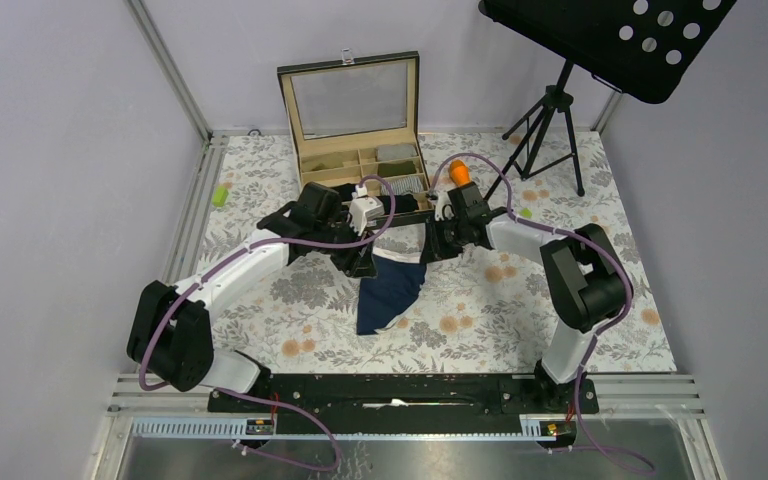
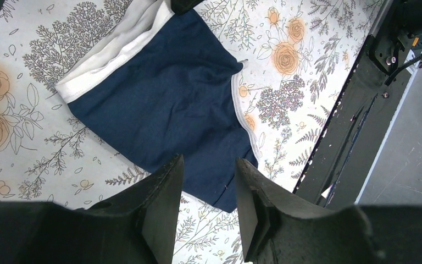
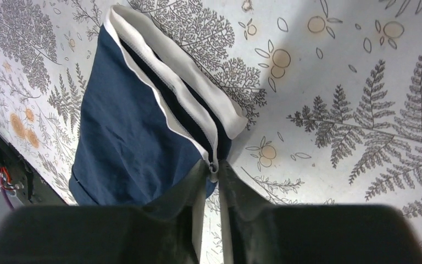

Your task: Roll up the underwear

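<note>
Navy underwear point(image 1: 388, 295) with a white waistband point(image 2: 104, 66) lies folded flat on the floral mat, its band along the back edge. My left gripper is open above the cloth, at its back left in the top view, with nothing held. My right gripper is at a corner of the waistband, its fingertips close together on the band's edge; whether they pinch it I cannot tell.
An open compartment box point(image 1: 348, 70) with cloths stands behind. An orange object point(image 1: 459, 172), a black stand point(image 1: 558, 100) and a small green block point(image 1: 219, 195) are around. The front of the mat is mostly clear.
</note>
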